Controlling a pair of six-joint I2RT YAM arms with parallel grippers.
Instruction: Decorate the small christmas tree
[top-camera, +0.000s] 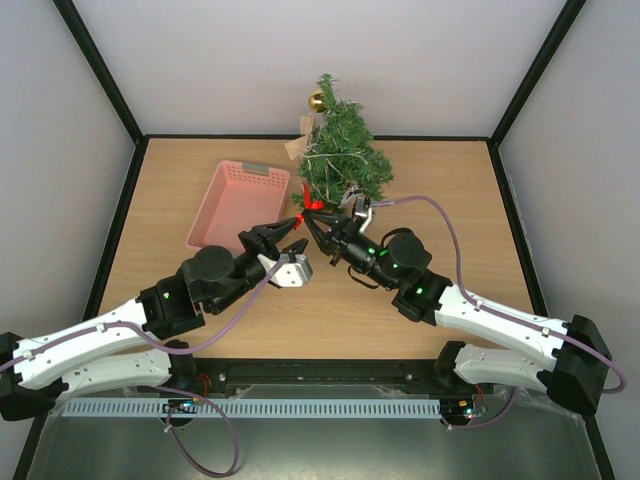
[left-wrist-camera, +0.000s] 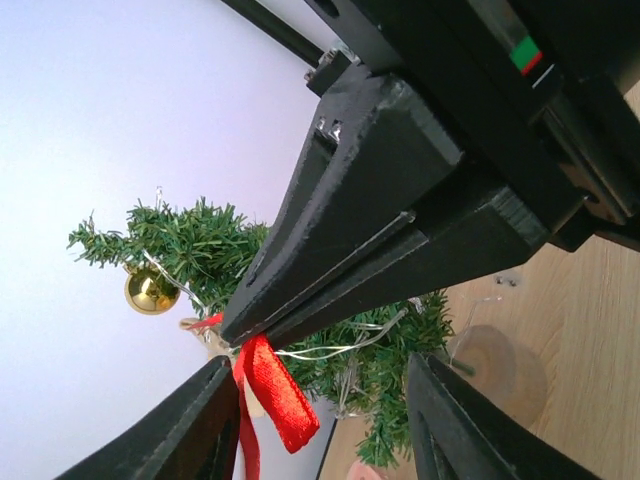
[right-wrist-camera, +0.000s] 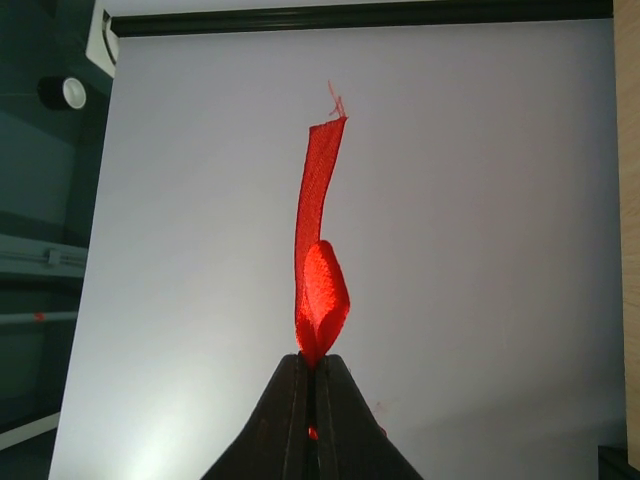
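Note:
A red ribbon (right-wrist-camera: 323, 290) is pinched in my right gripper, its fingers shut and a loop and a tail sticking out past the tips. In the left wrist view, red ribbon (left-wrist-camera: 280, 395) also hangs below the right gripper's dark fingers (left-wrist-camera: 340, 220). My left gripper (top-camera: 299, 234) stands open just left of those tips. Its two fingers (left-wrist-camera: 180, 432) are well apart, with the hanging ribbon close to one of them and not clamped. The small green tree (top-camera: 345, 150) stands right behind both grippers, with a gold ball (top-camera: 317, 101) near its top.
A pink basket (top-camera: 240, 205) sits to the left of the tree; the part of its floor that shows looks empty. Tan bows (top-camera: 298, 147) hang on the tree's left side. Table (top-camera: 450, 220) to the right is clear.

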